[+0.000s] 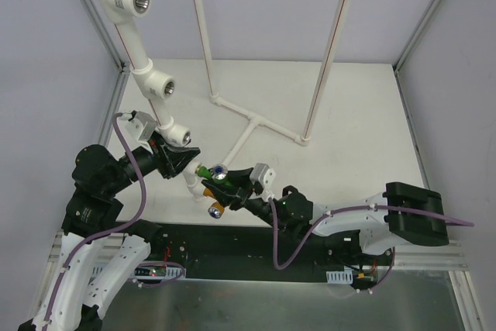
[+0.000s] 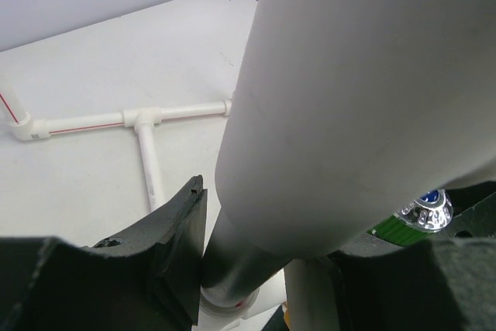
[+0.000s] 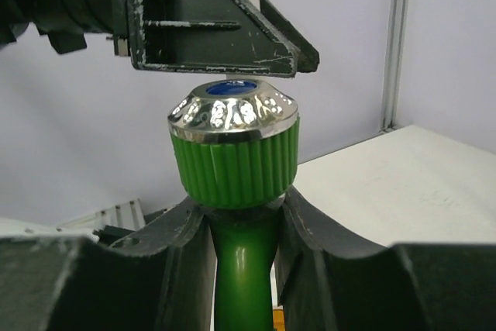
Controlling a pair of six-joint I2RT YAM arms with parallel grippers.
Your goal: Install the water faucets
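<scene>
A green faucet with a chrome ring and blue cap fills the middle of the right wrist view. My right gripper is shut on its green body. Along the left side of the top view slants a white pipe with several threaded side outlets. My left gripper stands part open around this pipe, one finger on each side; contact is hard to judge. Just below the green faucet is an orange faucet with a chrome end. Its joint with the pipe is hidden in the top view.
Thinner white pipes with a T-joint cross the white board behind. Grey walls close both sides. The left fingers and the green faucet are very near each other. To the right, the board is mostly clear.
</scene>
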